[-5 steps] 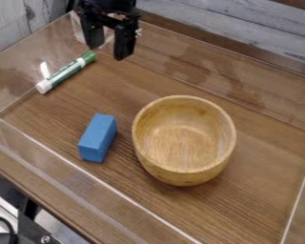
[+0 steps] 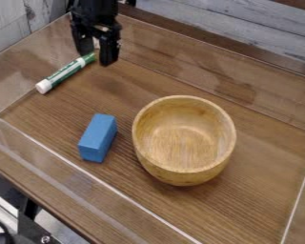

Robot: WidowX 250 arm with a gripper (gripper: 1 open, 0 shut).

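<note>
The black gripper (image 2: 94, 46) is at the top left, its fingers open and pointing down, just above and right of a thin green-and-white cylinder (image 2: 61, 77), like a marker, that lies diagonally on the wooden table (image 2: 244, 67). A blue block (image 2: 98, 137) lies in the lower middle left. A round tan bowl (image 2: 183, 139) stands right of the block, empty.
The table's middle and right side behind the bowl are clear. The table's left edge runs along the left of the view, with dark cables at the lower left.
The gripper has moved left, closer over the upper end of the green-and-white cylinder. The cylinder, block and bowl have not moved.
</note>
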